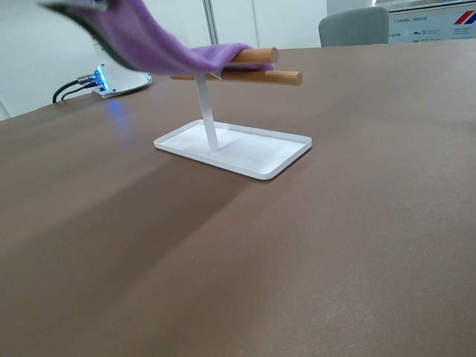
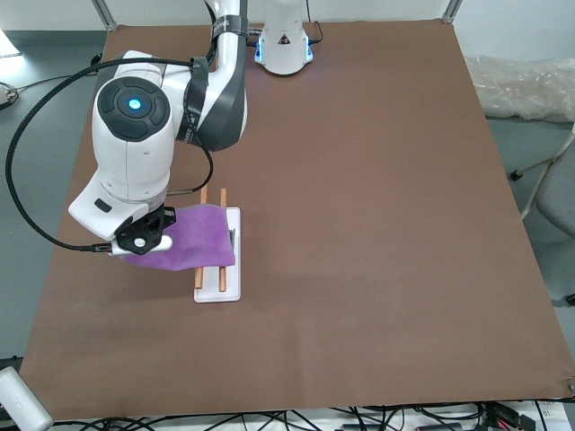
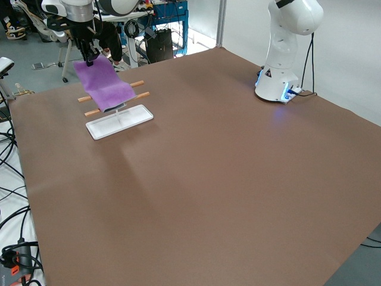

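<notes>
A purple cloth (image 2: 193, 238) (image 1: 163, 37) (image 3: 104, 83) lies draped over the two wooden bars (image 2: 223, 278) (image 1: 275, 78) (image 3: 143, 95) of a small rack on a white rectangular tray base (image 2: 216, 295) (image 1: 260, 156) (image 3: 119, 122). My gripper (image 3: 88, 61) hangs at the cloth's raised end, low over the left side of the rack. In the left view the arm's housing hides its fingers. In the right view they are dark and small at the cloth's edge, so their state is unclear.
The brown table (image 2: 377, 233) is clear to the right and in front of the rack. My arm's white base (image 2: 283, 49) (image 3: 277, 83) stands at the far edge. Cables run along the table's near edge.
</notes>
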